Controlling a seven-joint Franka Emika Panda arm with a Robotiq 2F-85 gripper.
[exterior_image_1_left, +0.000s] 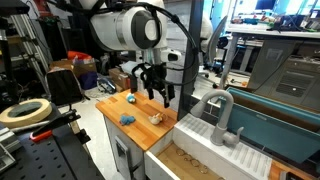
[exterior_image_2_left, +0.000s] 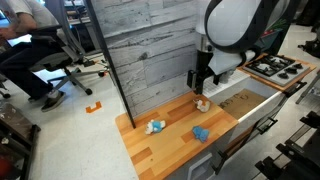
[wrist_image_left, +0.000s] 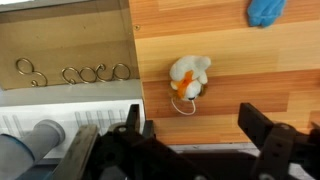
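High above the wooden counter hangs my gripper, its dark fingers spread wide with nothing between them. A small white and orange plush toy with a thin loop lies on the wood below, ahead of the fingertips in the wrist view. The blue toy rests nearer the counter's front edge. Further along the wood is another small toy, teal and white.
An open drawer with several hooks or rings juts out beside the counter. Next to it stand a grey faucet and white drying rack. A white panel wall backs the counter.
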